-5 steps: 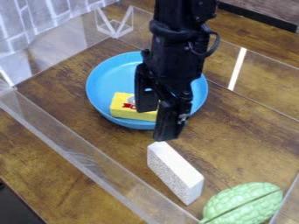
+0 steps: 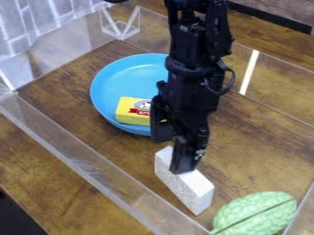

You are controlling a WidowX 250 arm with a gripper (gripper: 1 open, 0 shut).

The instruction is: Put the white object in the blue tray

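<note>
The white speckled block [image 2: 189,191] lies on the wooden table, in front of and outside the blue tray [image 2: 108,78]. Just over the block's far end is my black gripper [image 2: 173,152], its fingers spread and nothing held between them. One fingertip [image 2: 185,163] covers part of that end; whether it touches the block I cannot tell. The arm hides the right part of the tray.
A yellow box [image 2: 132,110] sits inside the tray. Right of the block lies a pale green cabbage-like item [image 2: 254,215]. A clear plastic wall [image 2: 92,165] runs along the near left side. Bare table [image 2: 61,90] shows at left.
My gripper has come down and toward the camera, to the block's far end. The block, tray, yellow box and green item have stayed put.
</note>
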